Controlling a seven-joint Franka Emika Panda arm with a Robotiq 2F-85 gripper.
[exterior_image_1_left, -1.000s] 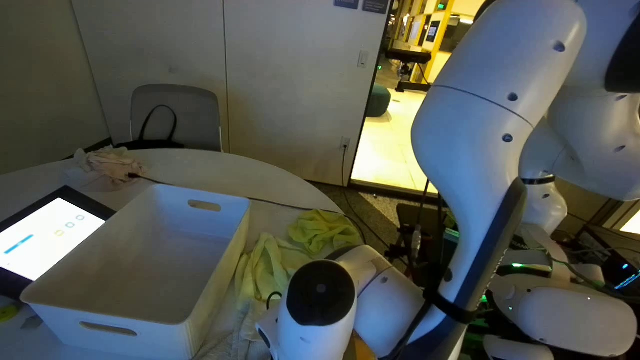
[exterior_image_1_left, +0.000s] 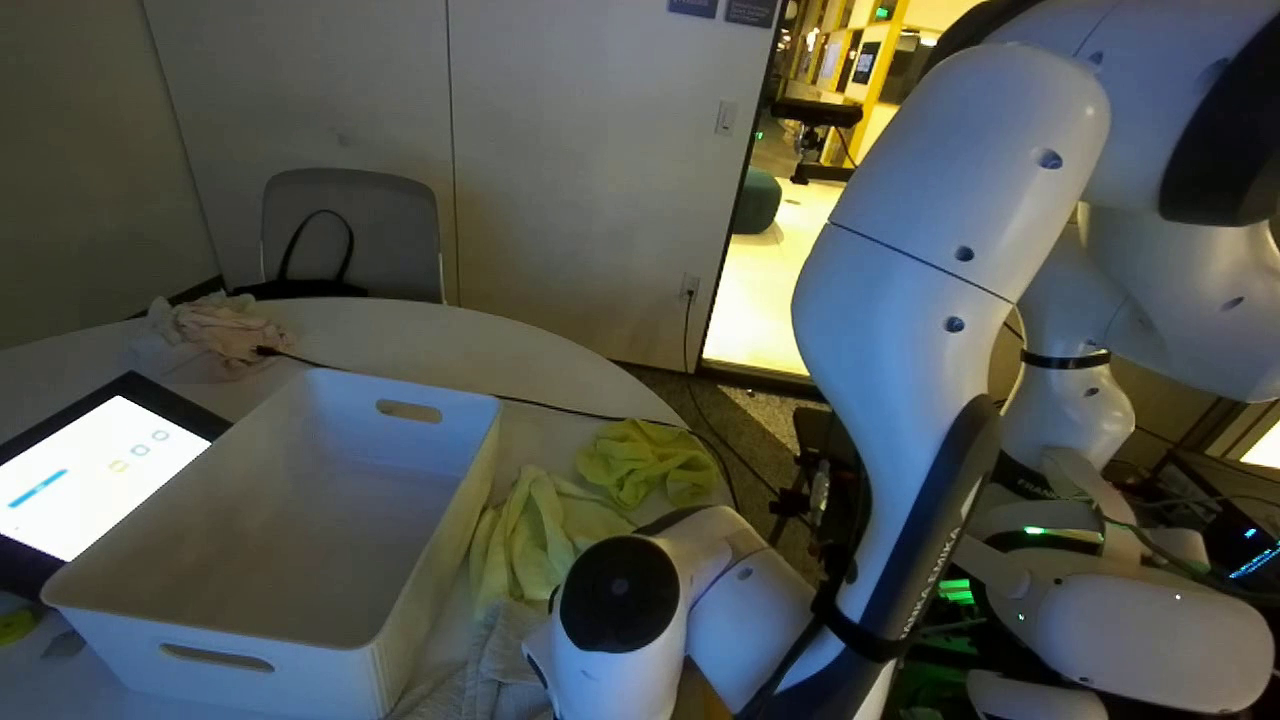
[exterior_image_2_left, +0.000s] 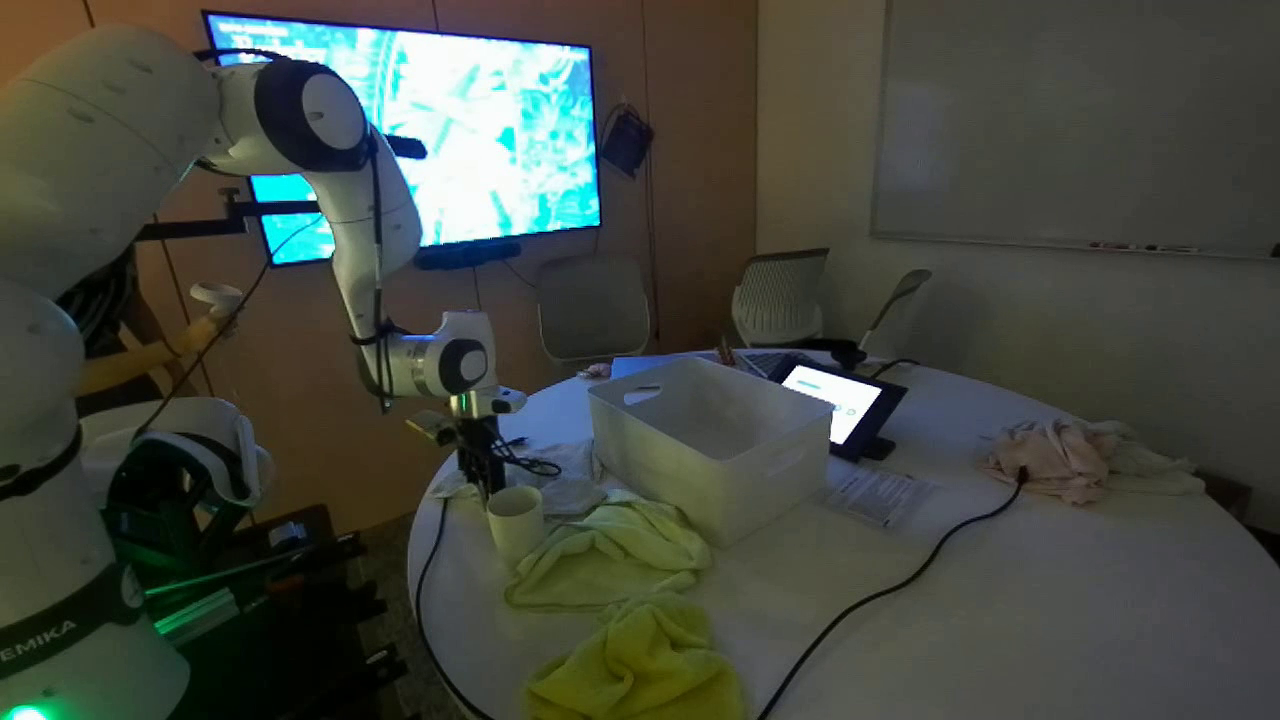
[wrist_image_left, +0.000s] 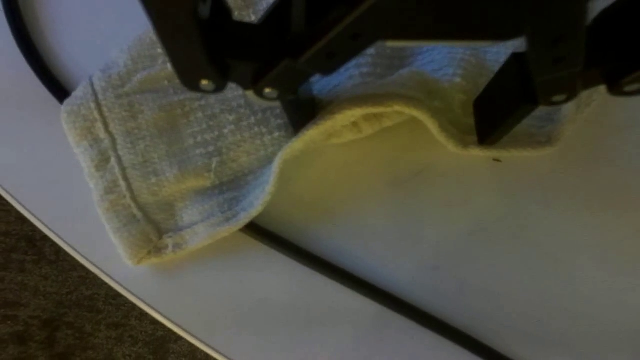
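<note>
A pale, grey-white cloth (wrist_image_left: 198, 138) with a hemmed edge lies on the table in the wrist view, its front edge raised in a fold. Over that edge stands my gripper, its fingers (wrist_image_left: 507, 99) apart with the raised fold between them. Whether the fingertips touch the cloth, I cannot tell. In exterior view 2 the gripper (exterior_image_2_left: 489, 482) points down by the table's edge, behind a white cup (exterior_image_2_left: 516, 526). Exterior view 1 shows part of the grey cloth (exterior_image_1_left: 510, 660), while the arm hides the fingers there.
A large white bin (exterior_image_2_left: 720, 420), empty where visible, stands near the gripper. A light yellow-green towel (exterior_image_2_left: 612, 552) and a brighter yellow one (exterior_image_2_left: 642, 672) lie beside it. A black cable (wrist_image_left: 360, 288) runs under the cloth. Pinkish cloth (exterior_image_2_left: 1050, 456) lies across the table.
In exterior view 1 the arm has shifted left and its wrist sits slightly lower. The bin and the yellow towels have stayed in place.
</note>
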